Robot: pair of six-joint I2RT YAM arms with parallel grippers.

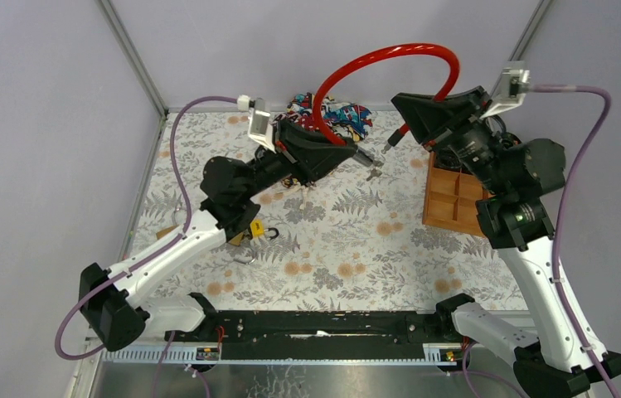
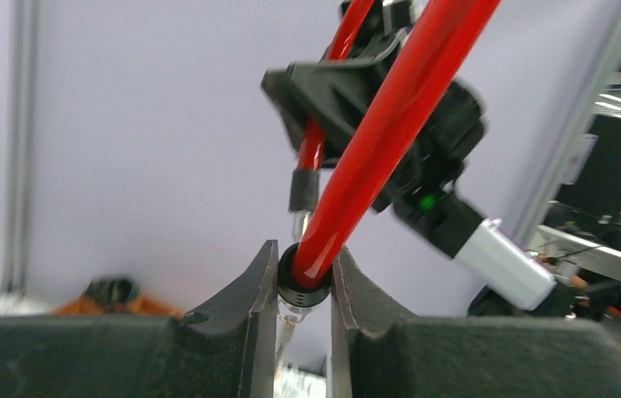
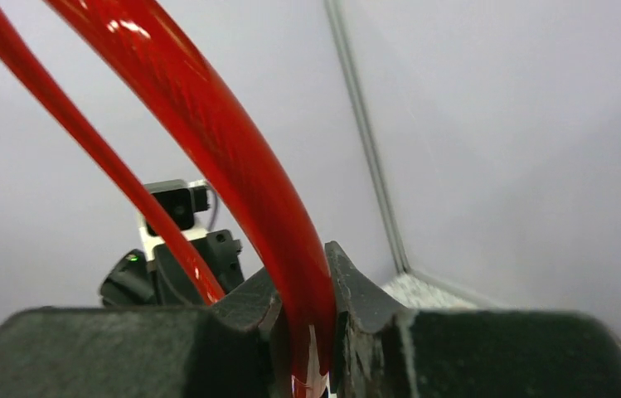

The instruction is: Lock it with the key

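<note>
The red cable lock [image 1: 406, 50] arches between both grippers, high above the table. My left gripper closes around the dark lock-body end of the cable, and its fingers touch that body on both sides. Small keys [image 1: 375, 172] hang at the lock's metal end [image 1: 363, 157], just past the left fingertips. My right gripper is shut on the cable near its other end. That end's black collar [image 2: 303, 189] and metal pin tip [image 2: 301, 220] point down beside the lock body; the cable partly hides whether they touch. From above, pin tip and lock body look apart.
A wooden divided tray [image 1: 429, 207] stands on the right, partly under the right arm. Patterned cloth [image 1: 361, 122] lies at the back. A yellow padlock [image 1: 256, 227] and a shackle [image 1: 245, 257] lie near the left arm. The table's front middle is clear.
</note>
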